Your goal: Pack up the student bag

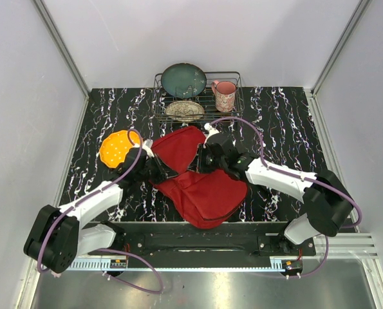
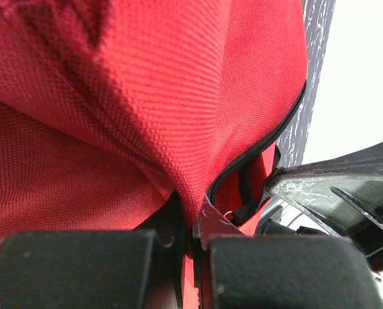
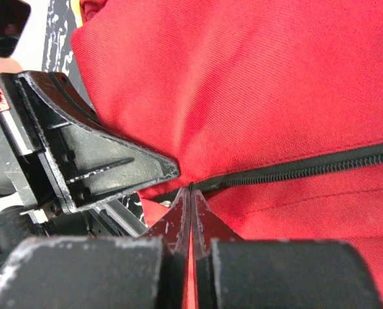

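A red fabric bag [image 1: 210, 193] with a black zipper [image 3: 300, 168] lies on the dark counter. My left gripper [image 1: 173, 174] is shut on a raised fold of the bag's cloth [image 2: 159, 84], which the left wrist view shows running down between its fingers. My right gripper [image 1: 192, 170] is close beside it, over the middle of the bag. In the right wrist view its fingertips [image 3: 184, 199] meet at the left end of the zipper. Whether a thin zipper pull or tape is pinched there is too small to tell. The bag's inside is hidden.
A wire rack [image 1: 241, 103] at the back holds a green plate [image 1: 183, 80], a patterned plate [image 1: 185, 110] and a pink mug [image 1: 224, 96]. A yellow dotted cloth-like item [image 1: 114, 148] lies left of the bag. The counter's right side [image 1: 284, 138] is free.
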